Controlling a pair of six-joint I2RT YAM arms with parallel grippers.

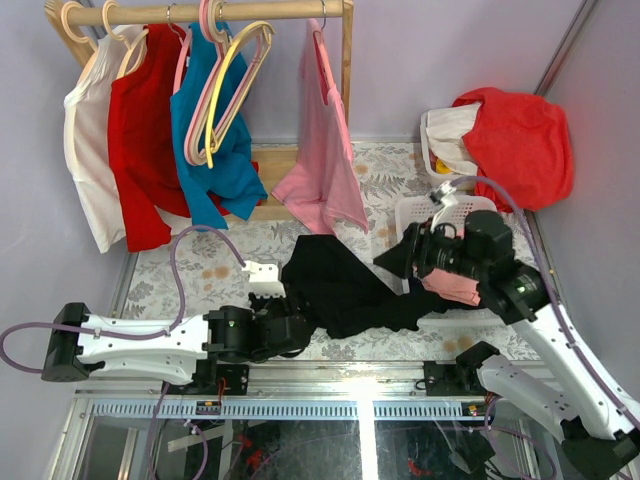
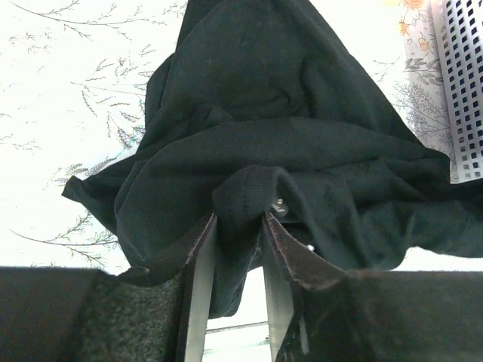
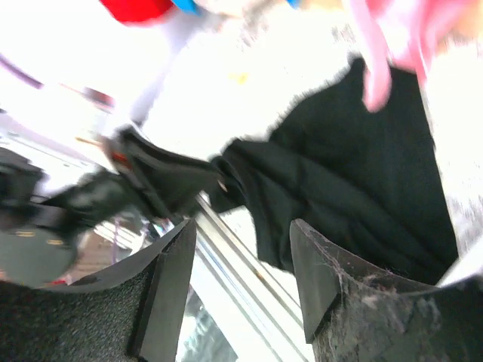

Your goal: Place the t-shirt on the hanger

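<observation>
A black t shirt [image 1: 340, 285] lies rumpled on the patterned mat in the middle, reaching toward the basket on the right. My left gripper is over its near left part, with a fold of black cloth at its fingertips; whether it grips the fold is unclear. My right gripper stands open above the shirt's right side, near the basket, with nothing visible between its fingers. The right wrist view is blurred.
A wooden rack [image 1: 346, 60] at the back holds shirts and spare hangers [image 1: 240, 40]. A white perforated basket [image 1: 470, 205] with pink cloth is at right; another holding red and white cloth [image 1: 510, 150] stands behind it.
</observation>
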